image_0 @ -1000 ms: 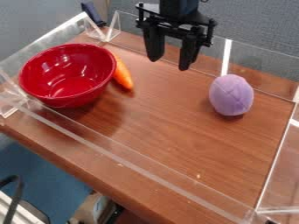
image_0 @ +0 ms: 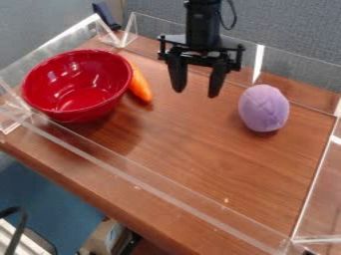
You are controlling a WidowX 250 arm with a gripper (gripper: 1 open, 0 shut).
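Observation:
My black gripper (image_0: 197,76) hangs over the back middle of the wooden table (image_0: 200,169), open, with nothing between its fingers. To its left a red bowl (image_0: 76,90) stands near the table's left side, and an orange carrot-like object (image_0: 138,84) lies against the bowl's right side. A round purple object (image_0: 264,109) sits at the right of the table, to the right of my gripper.
Clear low walls edge the table, with a grey padded backdrop behind. The middle and front of the table are bare. Some dark and metal items sit off the table at the lower left.
Over the last second my gripper has shifted a little and now appears slightly smaller or farther back, its fingers lower in the picture. The objects on the table have not moved.

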